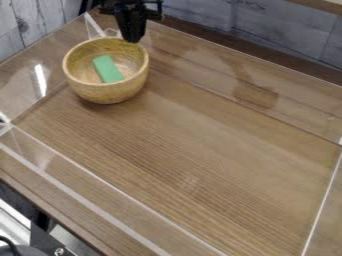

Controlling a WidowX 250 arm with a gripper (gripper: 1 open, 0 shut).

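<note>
A wooden bowl (pixel 127 88) sits near the top left of the table, holding a green block (pixel 108 69) that lies flat inside it. The dark gripper (pixel 131 32) is at the top edge of the view, above and behind the bowl's back rim, mostly cut off by the frame. It is too small and dark to tell whether anything is between its fingers.
The wooden table (pixel 201 170) is bare across the middle, right and front. Its left edge and a corrugated grey surface show at the upper left. A dark area lies beyond the table at the lower left.
</note>
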